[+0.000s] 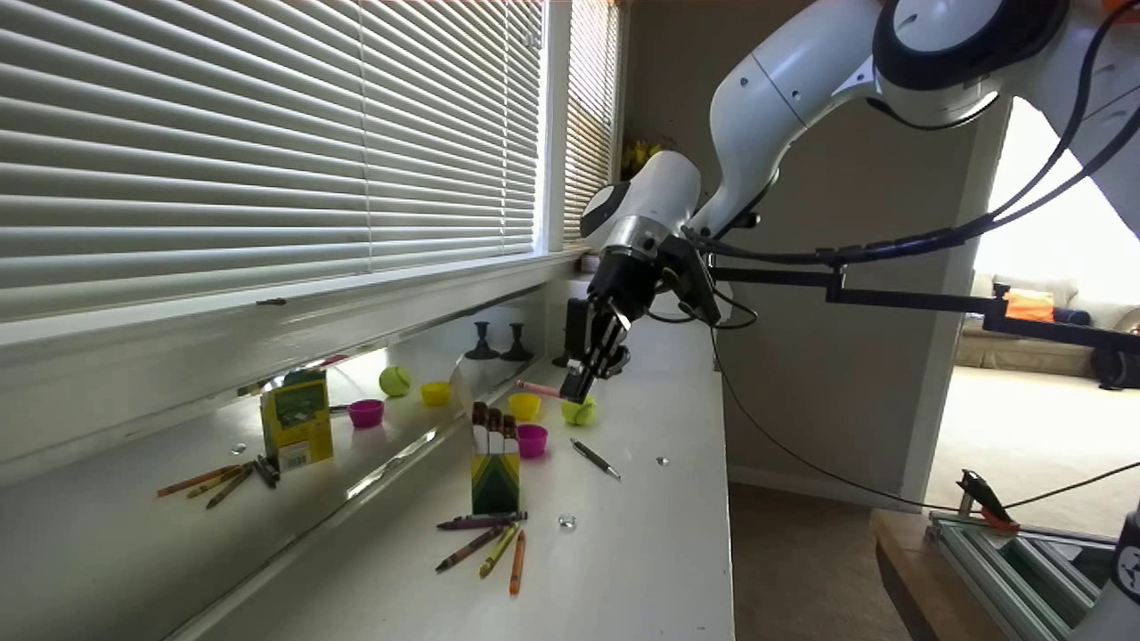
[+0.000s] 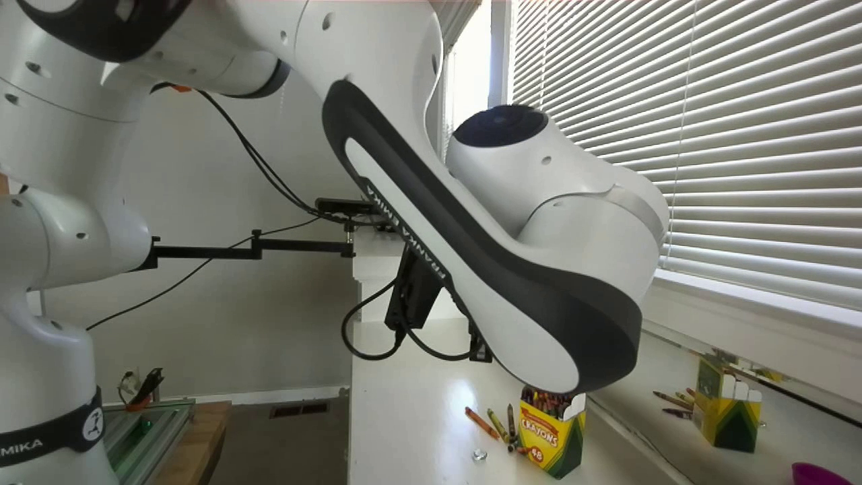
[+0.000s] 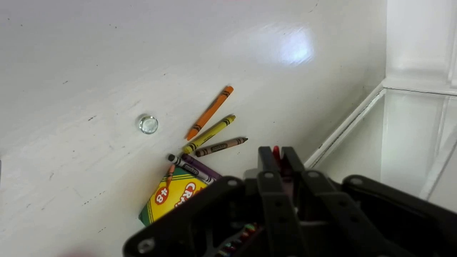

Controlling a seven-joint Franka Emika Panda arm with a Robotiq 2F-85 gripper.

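Note:
In exterior view 1 my gripper hangs over the white shelf, shut on a red crayon that sticks out sideways to the left. The wrist view shows only the red tip of that crayon between the black fingers. The yellow and green crayon box stands upright and open, nearer the camera than the gripper, with crayons inside it. Beside the box lie orange, yellow and brown crayons, plus a purple and a dark one against its front. In exterior view 2 the arm hides the gripper.
Behind the box are a magenta cup, a yellow cup, a tennis ball and a pen. Glass beads lie on the shelf. A reflective panel runs along the window side. Crayons and a glass bead lie on the near shelf surface.

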